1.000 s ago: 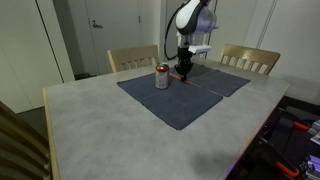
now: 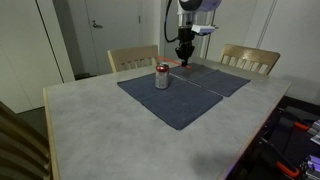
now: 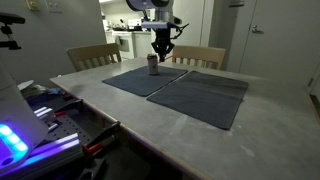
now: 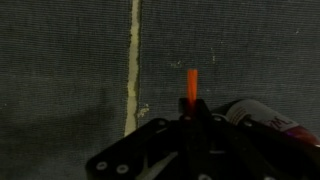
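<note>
A thin orange stick [image 4: 192,84] is gripped at the tips of my gripper, which is shut on it. In exterior view 1 the gripper [image 2: 184,64] hangs above the far part of the dark cloth, right of a red-and-white can [image 2: 162,77] and apart from it. The can [image 4: 268,120] shows at the lower right of the wrist view, partly hidden by the gripper. From exterior view 2 the gripper [image 3: 163,53] appears just above and beside the can [image 3: 153,65]; the stick can be seen there, sticking out from the gripper.
Dark cloth mats [image 2: 182,104] cover the middle of the white table [image 2: 95,125], with a narrow gap between them. Wooden chairs [image 2: 135,60] stand along the far edge. The table's near left part is bare.
Over the last second my gripper has risen from close to the cloth, carrying the orange stick up with it. The can has stayed where it was.
</note>
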